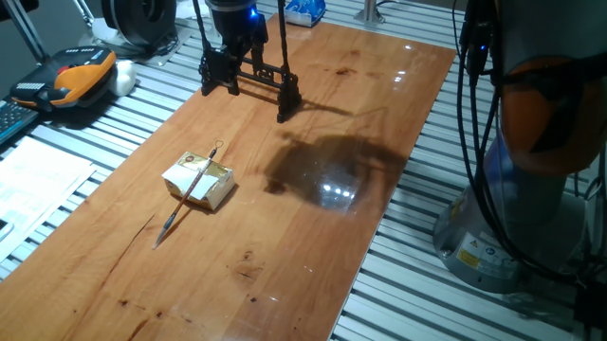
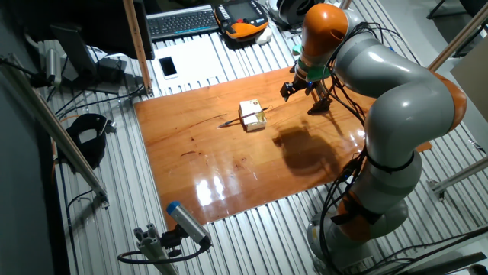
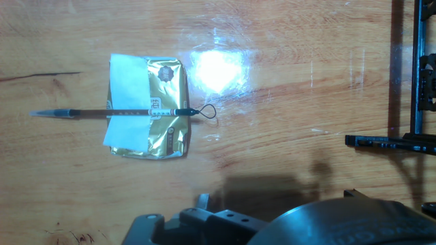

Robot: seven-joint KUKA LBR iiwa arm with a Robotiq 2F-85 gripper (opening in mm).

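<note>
A gold-wrapped packet point(image 1: 220, 192) lies flat on the wooden board, with a white paper strip point(image 3: 128, 133) over part of its top. Across it rests a thin brush point(image 1: 186, 202), its dark pointed tip point(image 3: 51, 113) and its looped end point(image 3: 208, 111) both reaching past the packet's sides. Farther along the board, my gripper point(image 1: 245, 104) hangs apart from packet and brush. Its two black fingers point(image 1: 287, 102) stand wide apart, and nothing shows between them. In exterior view 2 the gripper point(image 2: 303, 100) is to the right of the packet point(image 2: 253, 121).
Bare wood surrounds the packet on the board point(image 1: 275, 275). Beyond the board's edge lie an orange-and-black device point(image 1: 64, 80), papers point(image 1: 43, 185) and a keyboard point(image 2: 180, 24). A blue bag point(image 1: 303, 11) sits at the far end. The arm's base point(image 1: 479, 248) stands beside the board.
</note>
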